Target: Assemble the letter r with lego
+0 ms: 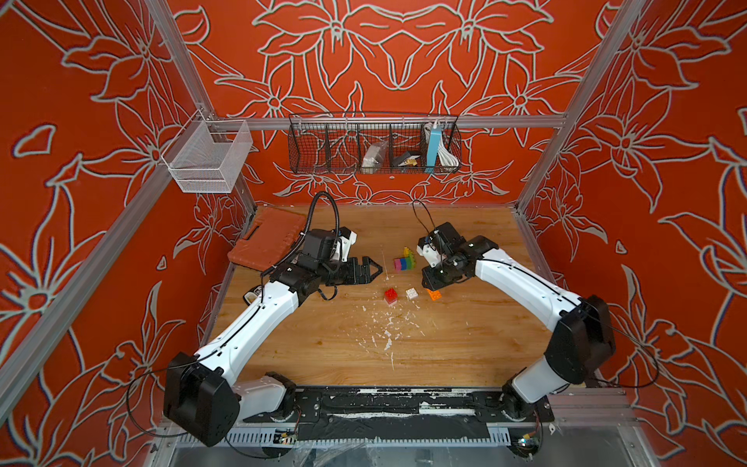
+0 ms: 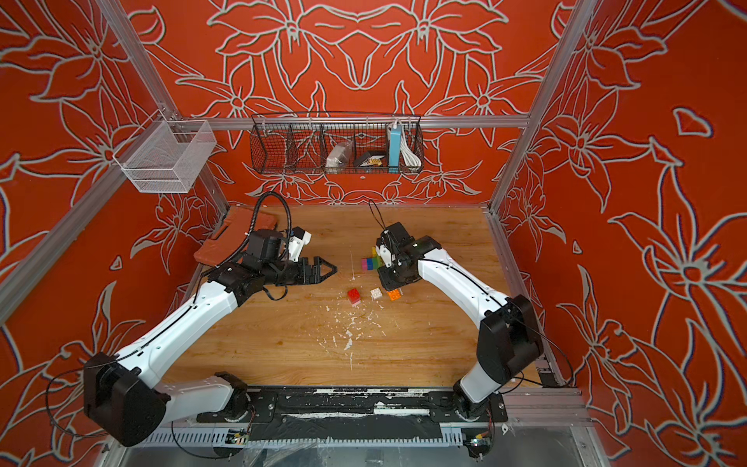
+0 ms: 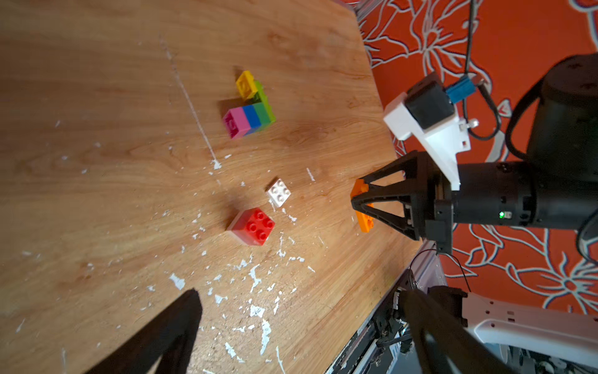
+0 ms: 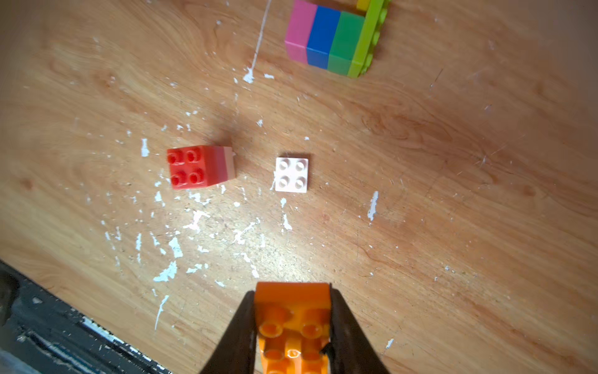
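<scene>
My right gripper is shut on an orange piece [image 4: 292, 296], whose round studs show between the fingers; I cannot tell whether it is one brick or several, or whether it touches the table. Behind it lies a joined group of pink [image 4: 301, 28], blue [image 4: 323, 36], green [image 4: 346, 42] and lime [image 4: 368, 37] bricks, with a yellow brick [image 3: 246, 84] at the lime one's far end. A red brick [image 4: 190, 167] sits on a pale pink one [image 4: 229, 163], left of a small white brick [image 4: 291, 174]. My left gripper [image 1: 378, 269] hangs open and empty, left of the joined group.
White flecks and scratches [image 4: 176, 248] mark the table's front middle. A reddish-brown case [image 1: 268, 237] rests at the back left. Clear wood lies right of the white brick and along the back.
</scene>
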